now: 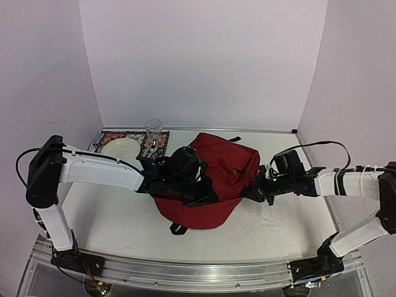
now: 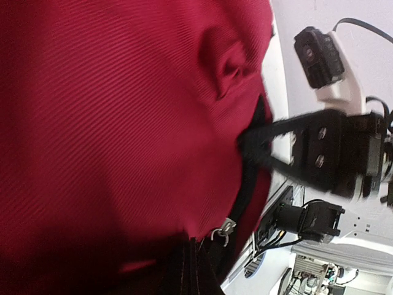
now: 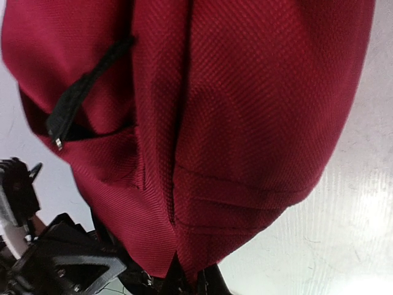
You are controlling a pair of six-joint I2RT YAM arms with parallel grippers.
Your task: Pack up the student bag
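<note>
The dark red bag (image 1: 216,213) lies across the middle of the table, its mouth facing the front. My right gripper is shut on the bag's cloth at the right end of the mouth. Over the mouth is my left gripper, its narrow fingers together. Close beside those fingertips sits a metal zip slider (image 2: 227,226) with a small ring, on black zip tape (image 2: 248,184) that runs to the right gripper. Whether the pull is pinched between the left fingers cannot be made out. The bag's inside is hidden.
At the back left, a white plate (image 1: 121,148) and an upright clear glass (image 1: 153,130) stand on a patterned cloth (image 1: 114,134). Bare table (image 1: 284,232) shows to the right and in front of the bag. The two arms are close together at the mouth.
</note>
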